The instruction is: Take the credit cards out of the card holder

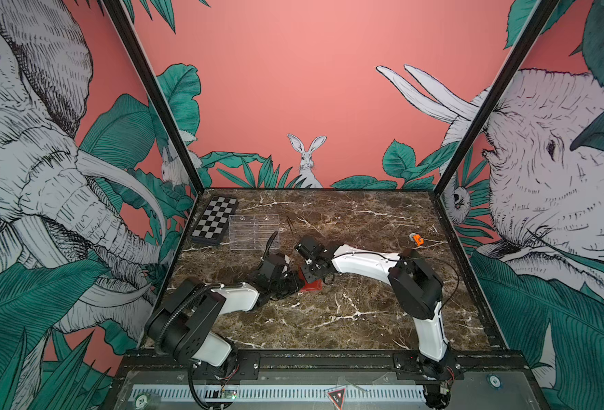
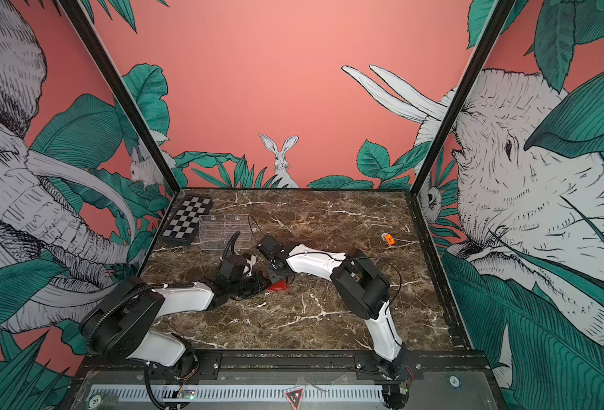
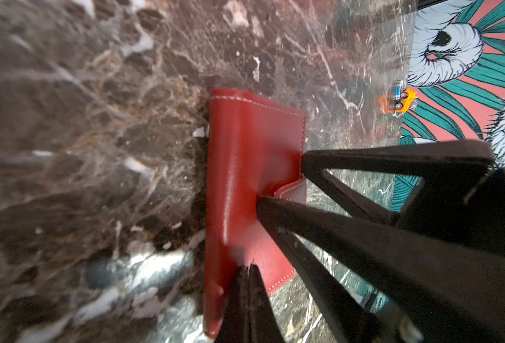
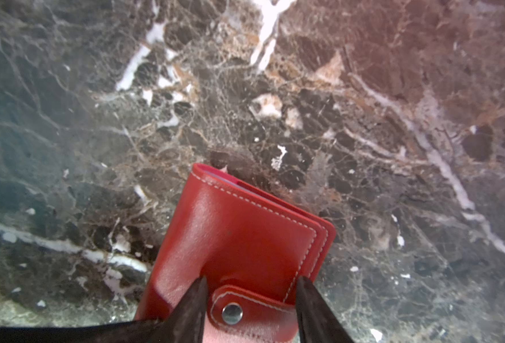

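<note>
A red leather card holder [image 4: 246,234], folded over with its snap strap [image 4: 252,314] fastened, rests on the marble table. No card shows outside it; something pinkish shows in its upper slit, too little to identify. My left gripper is shut, its tips together at the holder's spine [image 3: 224,188] with nothing visible between them. My right gripper is partly open, its fingertips spread to either side of the strap, near or touching the leather; exact contact cannot be told. From above, both grippers partly cover the holder [image 1: 310,284].
Left of the arms at the back stand a clear divided tray [image 1: 254,232] and a checkered board [image 1: 214,220]. A small orange toy car [image 1: 416,239] sits far right. Bare marble [image 1: 356,321] lies in front of the holder and to its right.
</note>
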